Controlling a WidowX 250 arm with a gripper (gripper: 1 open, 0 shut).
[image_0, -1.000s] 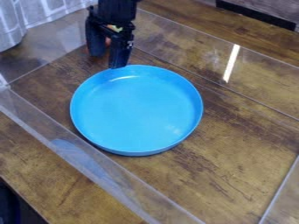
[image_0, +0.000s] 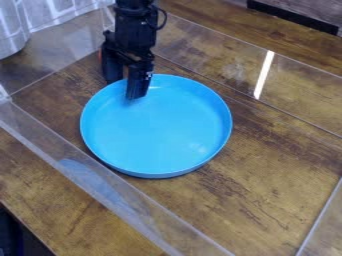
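Observation:
A large round blue plate (image_0: 158, 132) lies on the wooden table in the middle of the view. My dark gripper (image_0: 126, 72) reaches down from the top to the plate's back left rim, its lower tips over the inside edge of the plate. Whether it is open or shut, and whether anything is between its fingers, I cannot make out.
The wooden tabletop (image_0: 261, 205) is clear to the right and in front of the plate. Clear plastic edges run along the left side and right corner, with white patterned cloth at the top left. A dark edge lies at the top right.
My gripper has come lower and forward, from behind the plate down onto its back left rim. The plate looks unmoved.

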